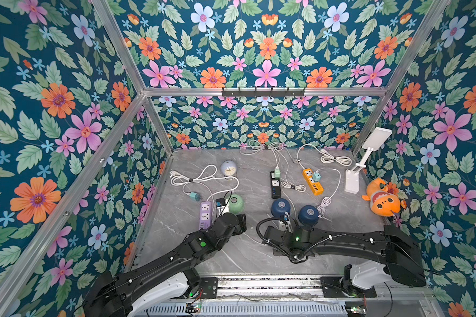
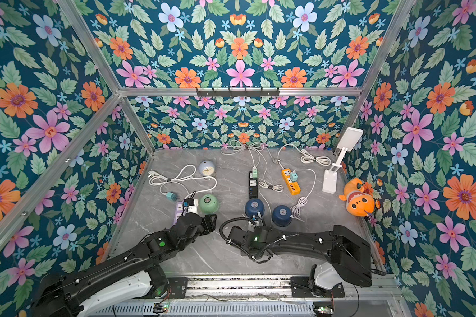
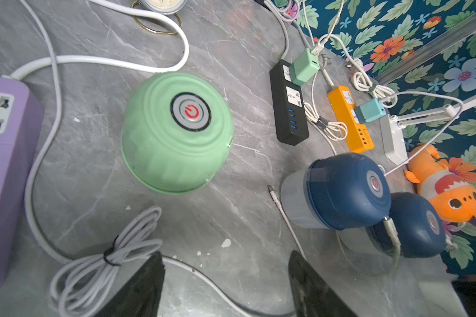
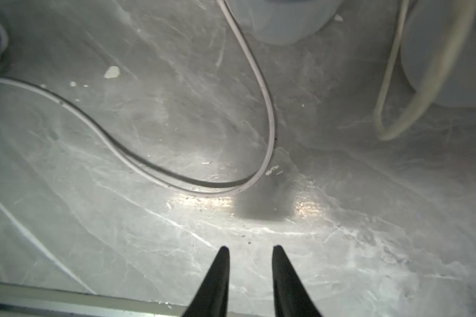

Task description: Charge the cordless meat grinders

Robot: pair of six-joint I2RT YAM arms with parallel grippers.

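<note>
In the left wrist view a green-topped grinder (image 3: 177, 132) stands beside a purple power strip (image 3: 10, 174). Farther right are two navy-topped grinders, one nearer (image 3: 349, 190) and one farther off (image 3: 415, 224). A white cable plug (image 3: 390, 227) meets the side of the nearer navy one. A loose cable end (image 3: 272, 192) points up at its left, and a bundled white cable (image 3: 111, 256) lies below the green one. My left gripper is parted above the table, empty. Low over bare table, my right gripper has parted fingers with nothing between; a white cable (image 4: 206, 192) loops ahead of it.
A black strip (image 3: 289, 103) and an orange strip (image 3: 350, 119), both with adapters, stand behind. A white stand (image 1: 352, 179) and an orange shark toy (image 1: 384, 198) sit at the right. The front of the table is mostly clear.
</note>
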